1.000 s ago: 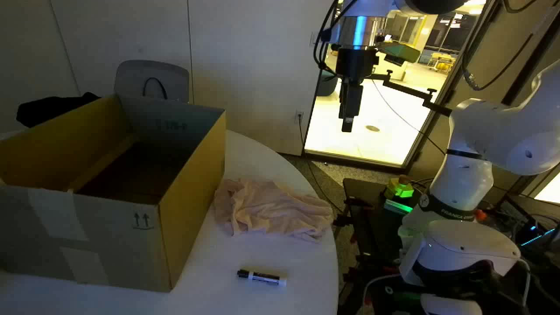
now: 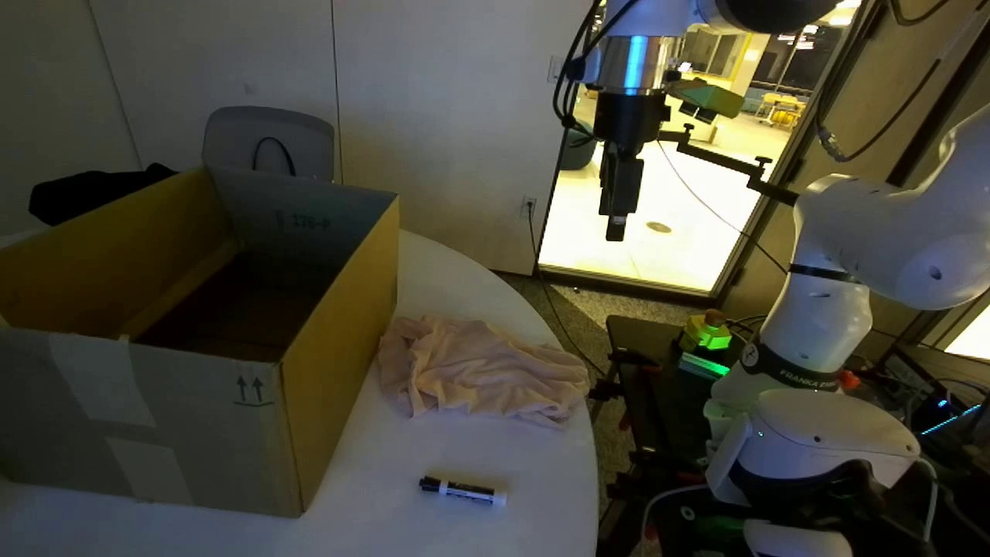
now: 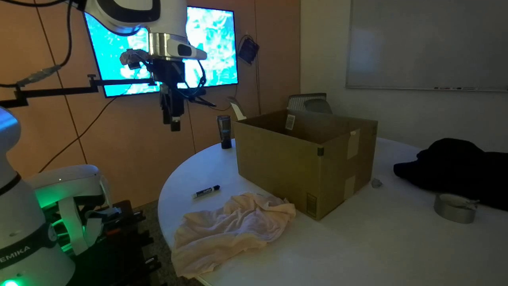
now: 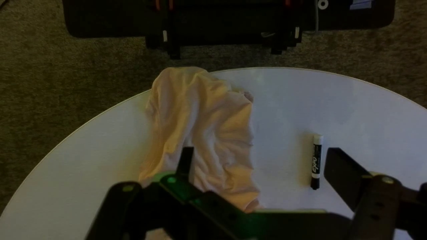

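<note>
High above the table's edge hangs my gripper point(image 2: 616, 227), pointing down. In the wrist view its fingers point(image 4: 346, 176) stand wide apart, so it is open, with nothing held. A crumpled pale pink cloth point(image 2: 483, 370) lies on the white round table point(image 2: 445, 445), beside the cardboard box point(image 2: 343, 362); in the second exterior view one end of the cloth point(image 3: 190, 252) reaches the table's edge. A black-and-white marker point(image 4: 316, 162) lies flat, apart from the cloth. The open-topped box looks empty where its inside shows; part of its floor is hidden by the walls.
A dark tumbler point(image 3: 224, 132) stands behind the box. Across the table lie a roll of tape point(image 3: 455, 209) and a black garment point(image 3: 452, 167). Bare tabletop surrounds the marker. The box walls rise well above the table.
My gripper has come down very slightly over the last second. The cloth, marker and box have stayed where they were.
</note>
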